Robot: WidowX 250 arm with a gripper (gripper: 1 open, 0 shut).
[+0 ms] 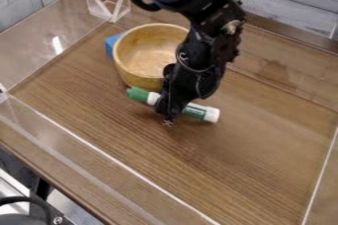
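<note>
My black gripper (pixel 176 106) reaches down from the top onto a green and white cylinder (pixel 199 112), shut around its middle. The cylinder lies at a slant, its green end at the left and its white end to the right, low over or on the wooden table. Whether it touches the table I cannot tell. Behind it, to the upper left, is a tan bowl (pixel 140 49), partly hidden by the gripper and arm.
A blue object (pixel 114 43) sits behind the bowl at its left. The wooden table (pixel 238 170) is clear at the front and right. Clear panels edge it at the left.
</note>
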